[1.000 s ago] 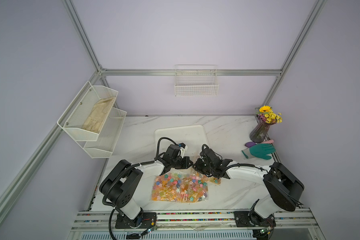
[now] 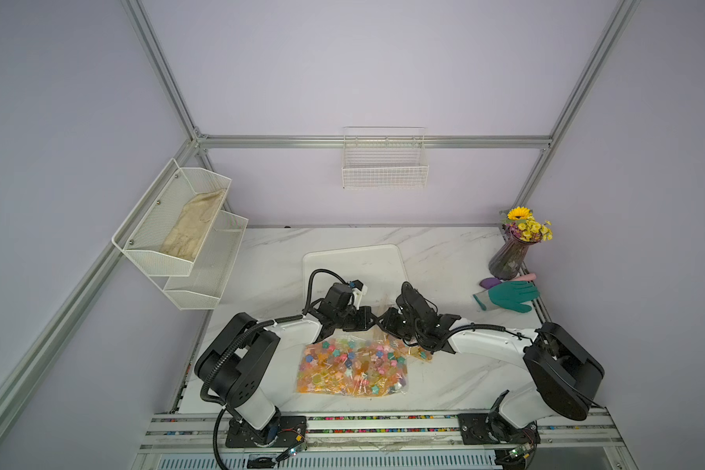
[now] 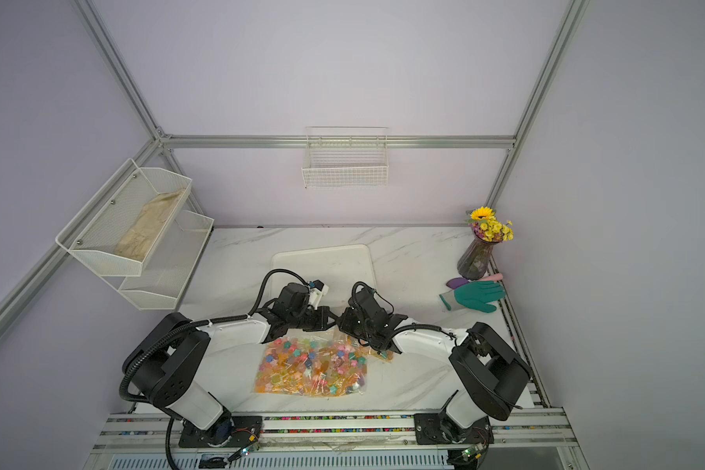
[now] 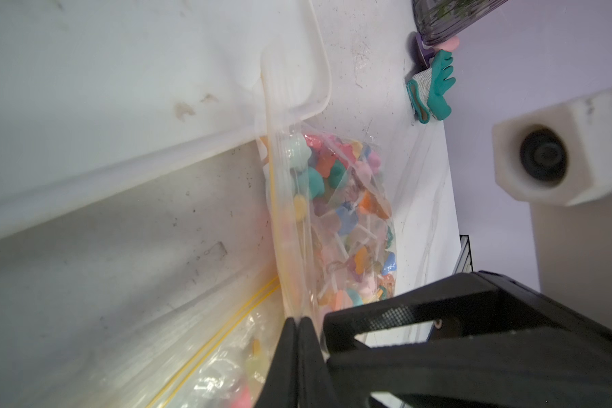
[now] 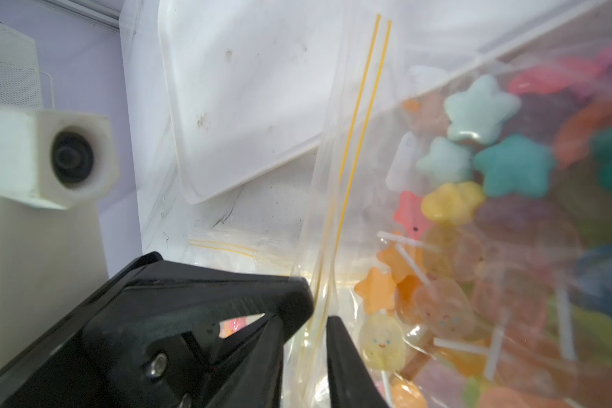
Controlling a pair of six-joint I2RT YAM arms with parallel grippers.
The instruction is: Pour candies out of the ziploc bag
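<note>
A clear ziploc bag (image 4: 360, 238) full of colourful candies is held up by its rim between my two arms. In the left wrist view, my left gripper is shut on the bag's thin plastic edge. My right gripper stands part open, its fingers on either side of the rim, near the yellow zip lines (image 5: 353, 142). The grippers nearly meet in the top left view, where the right one hides most of this bag. A second candy-filled bag (image 2: 352, 368) lies flat on the table in front.
An empty white tray (image 2: 317, 262) lies just behind the grippers. At the right edge are a teal glove (image 2: 513, 296) and a dark vase (image 2: 509, 258) of yellow flowers. Wire shelves (image 2: 188, 243) stand at the left. The table's back left is clear.
The right arm has shifted slightly to the right and its gripper has turned a little. My left arm, the tray and the flat bag have stayed in place.
</note>
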